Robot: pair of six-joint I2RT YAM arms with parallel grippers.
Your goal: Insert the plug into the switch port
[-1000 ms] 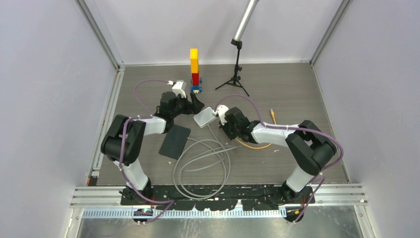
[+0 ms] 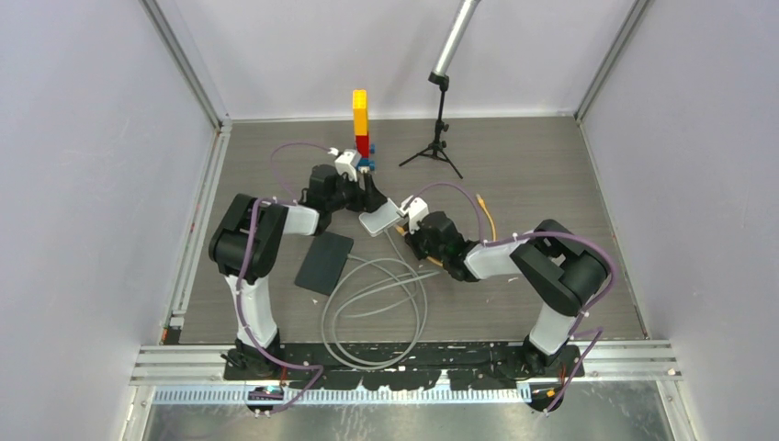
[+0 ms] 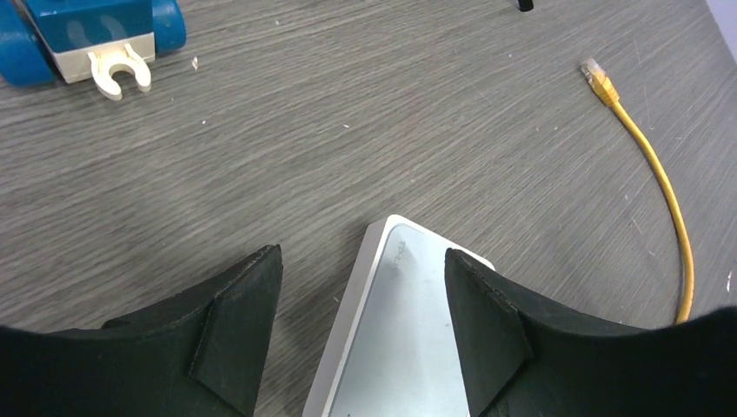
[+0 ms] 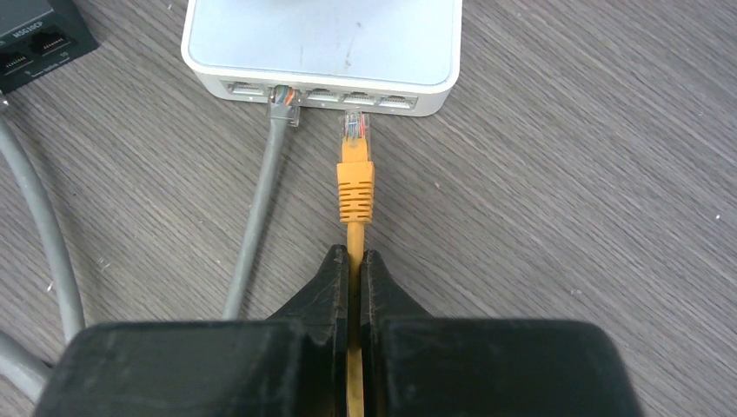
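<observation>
The white switch lies on the table with a grey cable's plug in one port. The yellow plug is lined up just in front of a port to its right. My right gripper is shut on the yellow cable behind the plug's boot. My left gripper stands part open around the switch's corner area in the left wrist view, above its far end; whether it touches cannot be seen.
A dark box and coiled grey cable lie in front. Toy blocks and a tripod stand behind. The other yellow plug lies free on the table at the right.
My left gripper has moved rightward to the switch. My right gripper has shifted slightly, and the loose yellow cable end has swung leftward.
</observation>
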